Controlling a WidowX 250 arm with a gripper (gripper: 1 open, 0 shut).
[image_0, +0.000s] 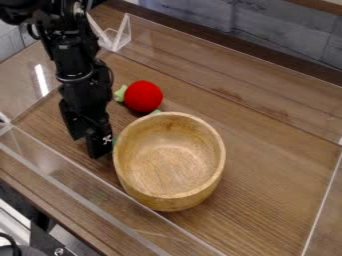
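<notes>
The black gripper (86, 124) reaches down from the upper left onto the wooden table (267, 90), standing open at the left of a tan wooden bowl (168, 160). Its lower parts are dark against their shadow, and whether anything lies between the fingers is hard to see. A red tomato-like object (143, 96) with a green top sits just above the bowl, to the right of the arm.
The right and upper right of the table are clear. The table's edge runs along the lower left, with dark floor and cables beyond. A clear plastic bracket stands at the top left.
</notes>
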